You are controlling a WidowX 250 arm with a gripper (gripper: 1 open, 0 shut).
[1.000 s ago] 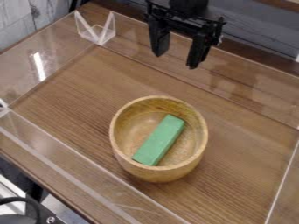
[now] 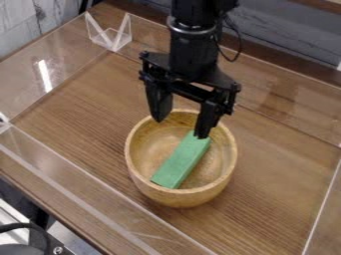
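My black gripper (image 2: 184, 110) hangs over the back half of a tan oval bowl (image 2: 147, 169), open, with its two fingers spread left and right. A green rectangular block (image 2: 178, 164) lies diagonally in the bowl, below and between the fingers. The back part of the bowl is partly hidden by the gripper.
A clear plastic corner bracket stands at the back left. The wooden table (image 2: 67, 120) is clear to the left and right of the bowl. A black cable (image 2: 34, 234) shows at the lower left edge.
My gripper has moved down and toward the camera, from the back of the table to over the bowl. The bowl and green block have not moved.
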